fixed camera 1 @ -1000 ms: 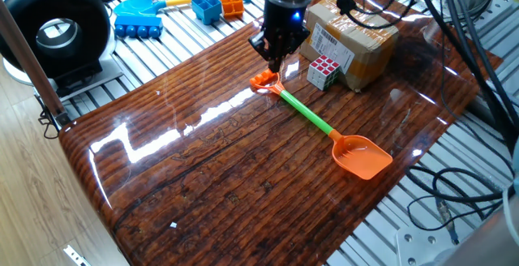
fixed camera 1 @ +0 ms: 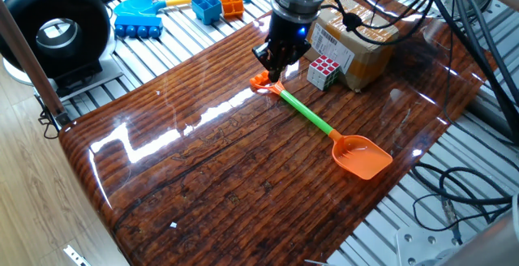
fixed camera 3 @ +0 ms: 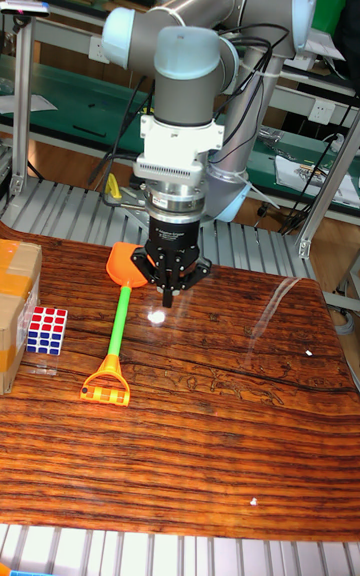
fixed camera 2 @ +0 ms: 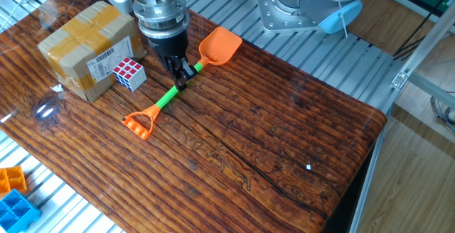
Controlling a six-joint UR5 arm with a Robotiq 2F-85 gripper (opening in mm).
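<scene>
A toy shovel lies flat on the glossy brown table, with an orange scoop (fixed camera 1: 362, 157), a green shaft (fixed camera 1: 306, 112) and an orange grip handle (fixed camera 2: 143, 123). My black gripper (fixed camera 3: 167, 301) points downward over the table, its fingers together and nothing visible between them. From the third exterior view it hangs to the right of the shovel's shaft. In the second exterior view the fingertips (fixed camera 2: 182, 85) overlap the shaft, while the first view puts them in line with the handle. It seems to hover above the table, apart from the shovel.
A red, white and blue puzzle cube (fixed camera 1: 323, 72) sits beside a taped cardboard box (fixed camera 2: 91, 50). Blue and orange toy blocks (fixed camera 1: 219, 6) and a blue shovel (fixed camera 1: 139, 7) rest on the slatted surface beyond the table. Much of the tabletop is bare.
In the first exterior view my gripper has shifted slightly right, and its fingertips sit a little lower. The shovel, cube and box stay where they were.
</scene>
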